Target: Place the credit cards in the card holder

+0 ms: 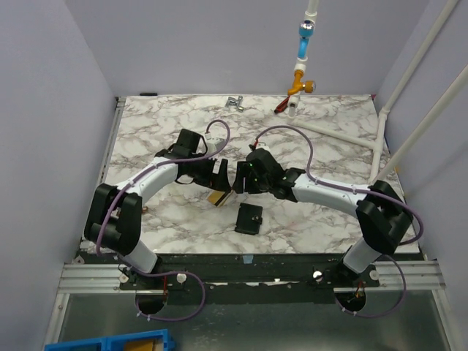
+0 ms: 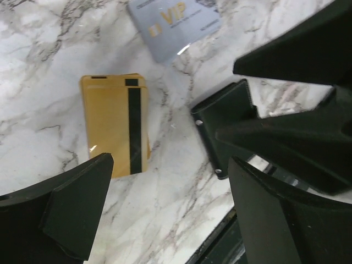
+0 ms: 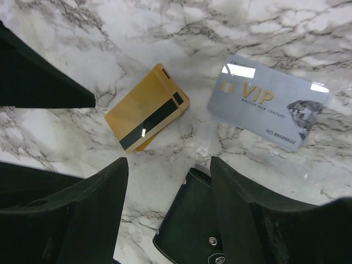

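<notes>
A small stack of gold cards with a black stripe (image 2: 113, 126) lies on the marble top beneath my grippers. A silver VIP card (image 3: 267, 102) lies beside it. The black leather card holder (image 1: 248, 219) rests flat toward the front, partly behind gripper parts in both wrist views. My left gripper (image 1: 220, 180) hovers over the gold cards, its fingers apart with nothing between them in the left wrist view. My right gripper (image 1: 240, 183) hovers close to its right, also with parted fingers and nothing held.
White pipes (image 1: 336, 137) with a valve run along the back right, near red-handled pliers (image 1: 281, 106) and metal fittings (image 1: 235, 102). The marble around the cards is mostly clear.
</notes>
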